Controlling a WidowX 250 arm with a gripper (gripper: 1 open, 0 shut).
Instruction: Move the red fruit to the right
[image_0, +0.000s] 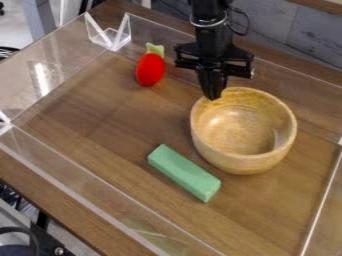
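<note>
The red fruit (150, 70) with a green top lies on the wooden surface toward the back left. My black gripper (213, 92) points down to the right of the fruit, clear of it, with its tips at the back-left rim of the bowl. Whether the tips touch that rim, and how far apart they stand, I cannot make out.
A round wooden bowl (243, 140), seemingly empty, fills the right middle. In front of it lies a green block (183, 173). Transparent walls border the surface (100, 120), which is bare at left centre and at the far right.
</note>
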